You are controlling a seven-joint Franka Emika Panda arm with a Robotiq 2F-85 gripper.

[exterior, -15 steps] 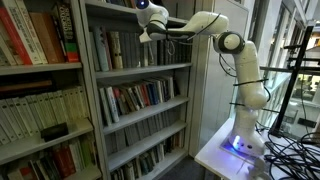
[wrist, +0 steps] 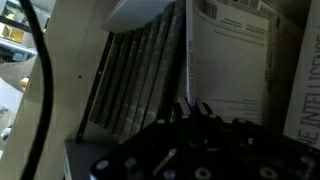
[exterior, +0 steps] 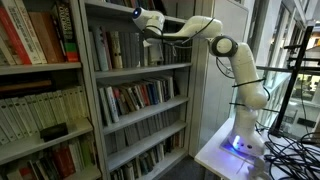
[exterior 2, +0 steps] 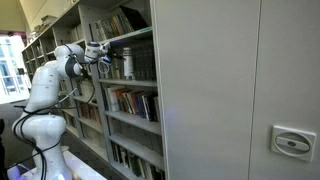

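In the wrist view, my gripper is shut at the lower edge of a pale book [wrist: 228,65] with a barcode on its cover. The dark fingers make the exact contact hard to see. Left of it, several dark volumes [wrist: 140,75] stand side by side. From outside, the gripper [exterior 2: 106,52] is high up at the front of the tall bookcase, near the upper shelf. The wrist [exterior: 149,22] hangs before that shelf, and the held book cannot be made out there.
Another book [wrist: 307,85], with "INTELLIGENCE" on it, stands close on the right. A shelf board [exterior: 140,71] runs below the arm, with rows of books [exterior: 135,97] underneath. The arm's base [exterior: 248,145] stands on a white table [exterior: 215,158]. A wide pale panel [exterior 2: 215,90] borders the bookcase.
The wrist has dropped slightly and tilted a little in front of the upper shelf. The arm's base and the books on the lower shelves look the same.
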